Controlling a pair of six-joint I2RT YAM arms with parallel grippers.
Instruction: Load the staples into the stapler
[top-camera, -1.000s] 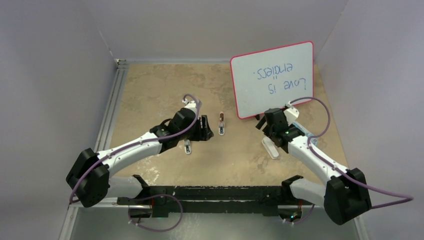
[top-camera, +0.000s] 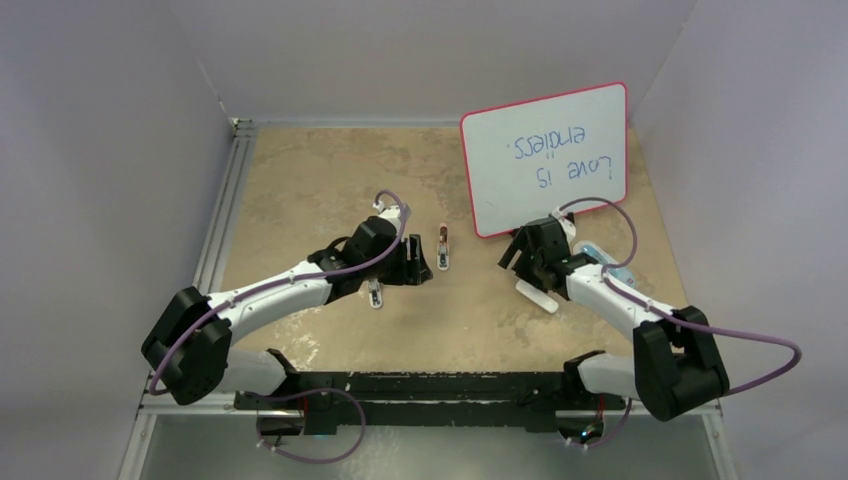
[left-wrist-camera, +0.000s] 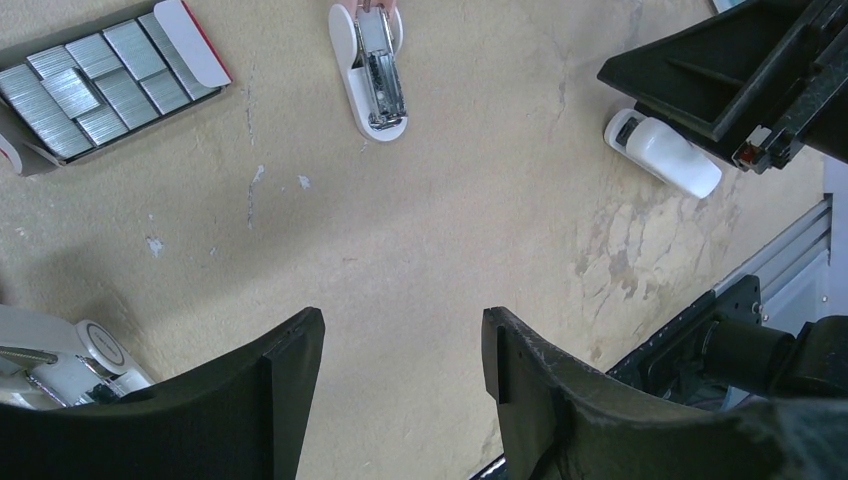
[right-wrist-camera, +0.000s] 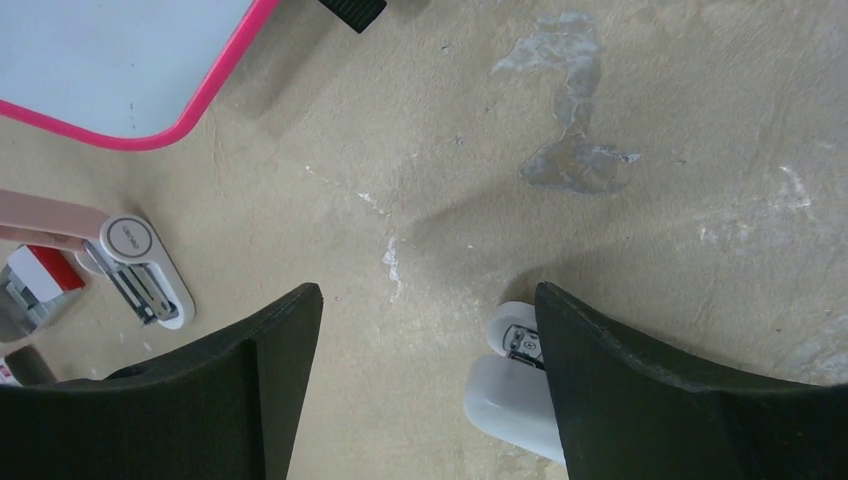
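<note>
A pink-and-white stapler (left-wrist-camera: 376, 75) lies on the table with a metal staple channel showing. Close to it, in the left wrist view, an open box of staples (left-wrist-camera: 100, 85) holds several silver strips. A white stapler (left-wrist-camera: 65, 350) shows partly behind a left finger. Over bare table hangs my left gripper, open and empty. Another white stapler (right-wrist-camera: 512, 395) lies by my right gripper, partly covered by one finger. The right fingers stand apart with nothing between their tips. Whether that finger touches the stapler, I cannot tell.
A red-rimmed whiteboard (top-camera: 545, 155) with writing occupies the back right. Beside the right arm is a light blue object (top-camera: 612, 262), partly hidden. Bare table spreads across the back left and the front middle.
My right gripper has shifted slightly left and toward the front, and the white stapler near it has turned to a more slanted angle. The left gripper has moved slightly right.
</note>
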